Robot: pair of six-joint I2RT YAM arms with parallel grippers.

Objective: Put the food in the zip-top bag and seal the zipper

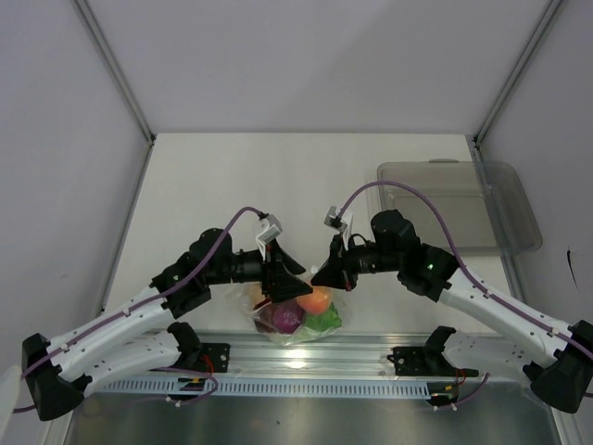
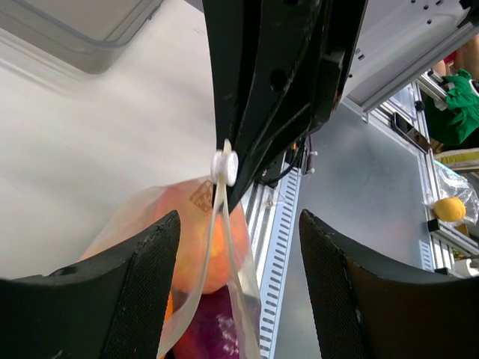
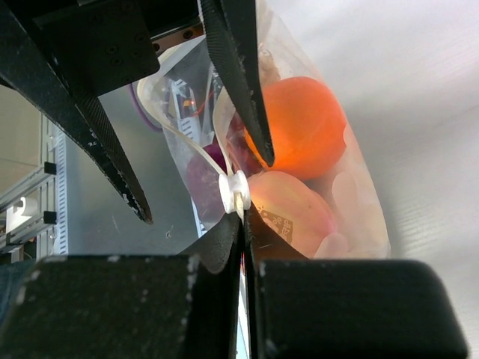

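Observation:
The clear zip top bag (image 1: 295, 339) lies near the table's front edge with food inside: an orange-red peach-like fruit (image 3: 286, 209), an orange (image 3: 303, 127), a purple item (image 1: 287, 316) and a green item (image 1: 324, 320). On its zipper track sits a white slider (image 3: 234, 193). My right gripper is shut on the zipper end just beyond the slider. Spread open, my left gripper has the zipper track running between its fingers without touching it. In the left wrist view the track's two strips spread apart behind the slider.
A clear grey container (image 1: 435, 209) stands at the back right. The table (image 1: 250, 176) is otherwise bare behind the arms. The two grippers are very close together, and a metal rail (image 1: 296, 362) runs along the front edge.

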